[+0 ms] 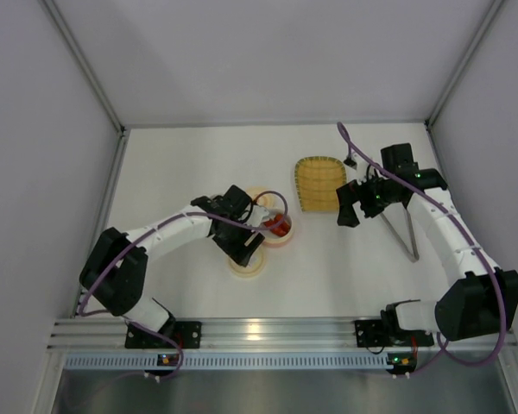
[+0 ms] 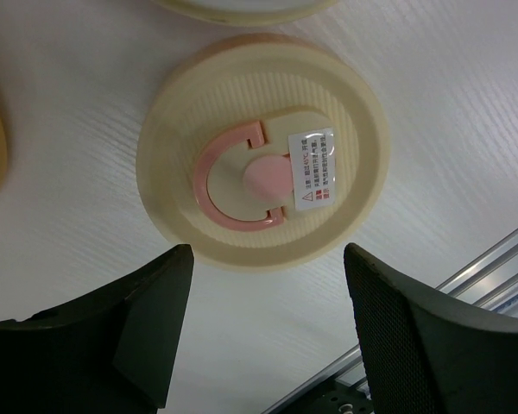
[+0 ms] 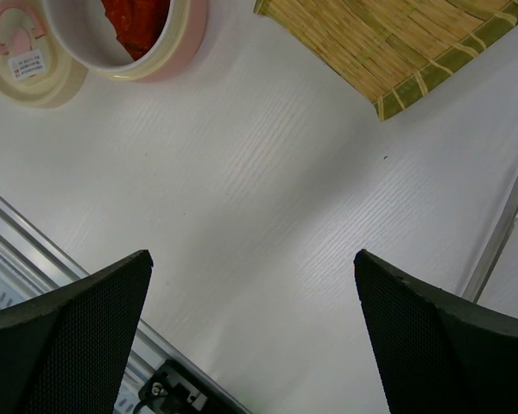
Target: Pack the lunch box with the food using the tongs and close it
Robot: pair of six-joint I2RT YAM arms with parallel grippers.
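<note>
A round cream lid (image 2: pixel 350 207) with a pink handle lies flat on the table, filling much of the left wrist view. My left gripper is over the lid's near edge, its fingers spread apart with nothing between them. Beside this lid is the pink round box (image 3: pixel 194 43), uncovered, with red food (image 3: pixel 138 26) inside. Partly behind the left arm in the top view shows a second cream lid (image 1: pixel 262 197). My right gripper stands open above bare table, right of the box.
A woven bamboo mat (image 1: pixel 320 181) lies at the back, right of the box. A pair of metal tongs (image 3: pixel 501 233) is on the right under the right arm. The front middle of the table is free, up to the metal rail (image 1: pixel 276 328).
</note>
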